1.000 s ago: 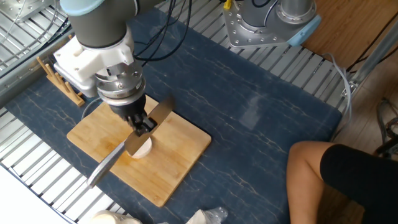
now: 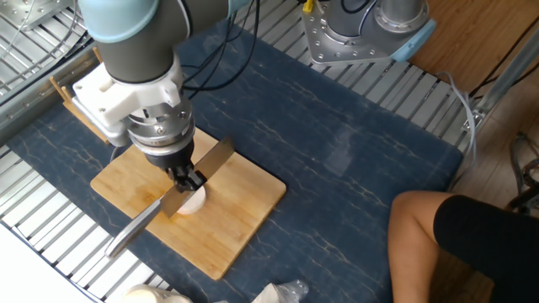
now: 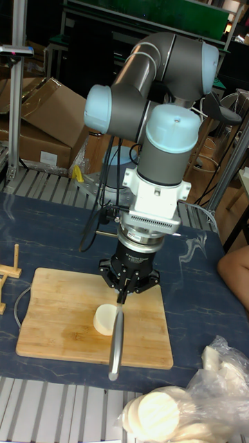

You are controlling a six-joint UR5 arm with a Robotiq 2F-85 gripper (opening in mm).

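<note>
My gripper (image 2: 190,180) is shut on a knife (image 2: 216,160), gripping near the top of its broad blade. The knife's metal handle (image 2: 135,228) points toward the lower left in exterior view 2 and toward the camera in exterior view 3. A round white slice (image 2: 195,202) lies on the wooden cutting board (image 2: 244,202). The blade stands over the slice and hides part of it; whether they touch, I cannot tell. In exterior view 3 the slice (image 3: 104,319) shows left of the knife handle (image 3: 117,343).
A clear bag of pale round slices (image 3: 158,413) rests at the front right of exterior view 3. A small wooden rack (image 3: 9,273) stands left of the board. Someone's bare arm or leg (image 2: 414,240) is at the right. Dark table (image 2: 337,185) right of the board is clear.
Over the last second the wrist and knife have shifted slightly, and the handle end now sits a little further left and lower. The slice and board look unmoved.
</note>
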